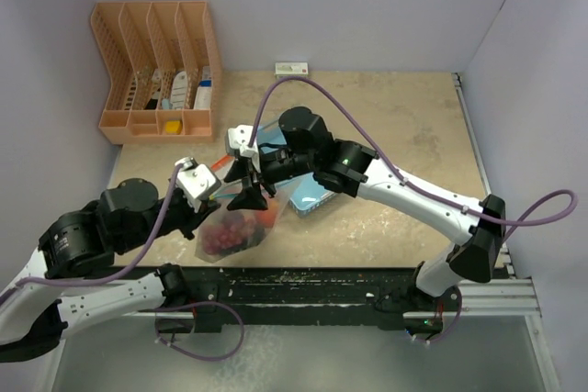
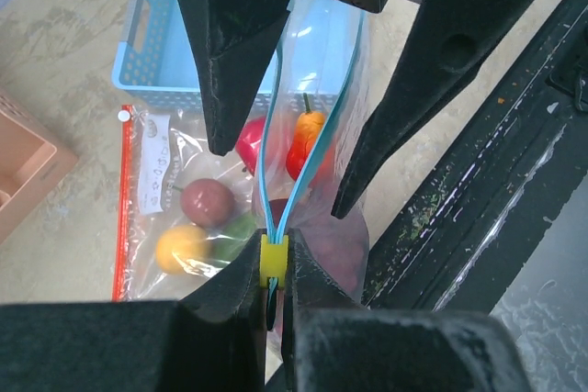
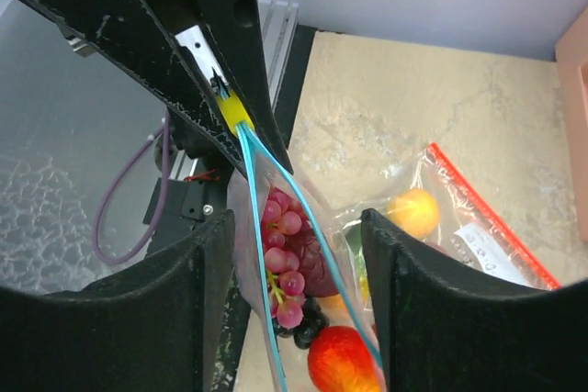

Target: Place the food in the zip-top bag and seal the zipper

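A clear bag (image 1: 241, 234) with a blue zipper (image 2: 301, 185) hangs from my left gripper. That gripper is shut on the zipper's end, with a yellow piece (image 2: 274, 259) between its fingers. The two blue strips run together there and spread apart further along. In the right wrist view, grapes (image 3: 283, 263), dark berries and a red-orange pepper (image 3: 342, 362) show in the bag. My right gripper is part open, its fingers on either side of the blue strips close to the left gripper. Contact with the strips cannot be made out.
Another clear bag with a red zipper (image 2: 121, 199) lies flat, with a yellow fruit (image 2: 182, 248) and other food in it. Behind stands a blue basket (image 1: 312, 197). A peach divided rack (image 1: 156, 52) fills the back left; the right side of the table is clear.
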